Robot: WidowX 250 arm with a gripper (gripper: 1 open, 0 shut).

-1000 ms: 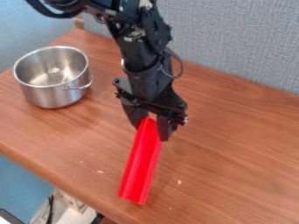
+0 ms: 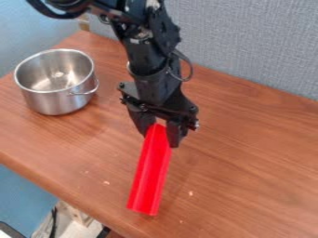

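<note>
A long red bar (image 2: 149,172) lies on the wooden table (image 2: 243,177), running from under the arm toward the front edge. My black gripper (image 2: 159,130) is pointed down at the bar's far end, its fingertips right at or beside it. Whether the fingers are open or closed on the bar cannot be made out clearly.
A steel pot (image 2: 56,82) stands at the left of the table, near its left edge. The right half of the table is clear, with a grey textured wall behind it. The table's edge runs along the lower left.
</note>
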